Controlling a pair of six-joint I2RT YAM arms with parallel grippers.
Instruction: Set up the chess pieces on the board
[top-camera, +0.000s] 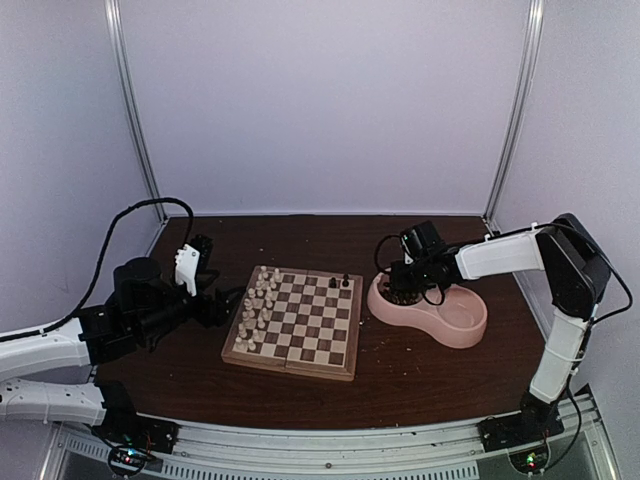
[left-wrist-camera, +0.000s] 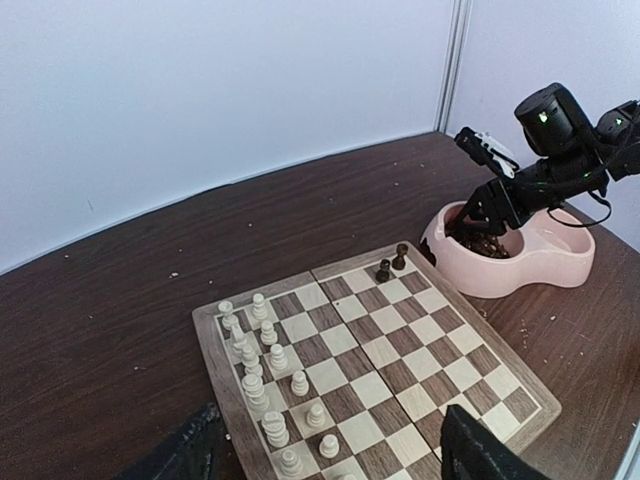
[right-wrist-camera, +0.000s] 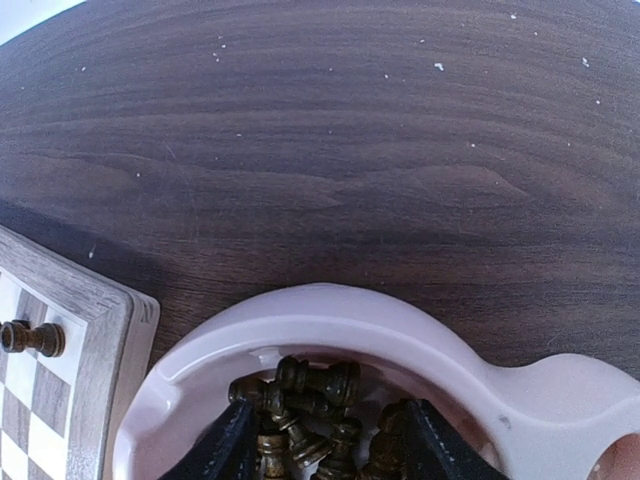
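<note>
The chessboard (top-camera: 320, 364) lies mid-table, with white pieces (left-wrist-camera: 257, 384) in two rows along its left side. Two dark pieces, a pawn (left-wrist-camera: 383, 270) and a taller one (left-wrist-camera: 400, 256), stand at the far right corner. More dark pieces (right-wrist-camera: 318, 380) lie heaped in the round bowl of a pink double dish (right-wrist-camera: 330, 305). Over that heap my right gripper is low and open, its fingers (right-wrist-camera: 228, 445) apart with dark pieces visible between and below them. My left gripper hangs open and empty by the board's left edge.
The second bowl (top-camera: 460, 312) of the dish is empty. Bare dark table (top-camera: 290, 235) stretches behind the board, and more free room lies in front of it.
</note>
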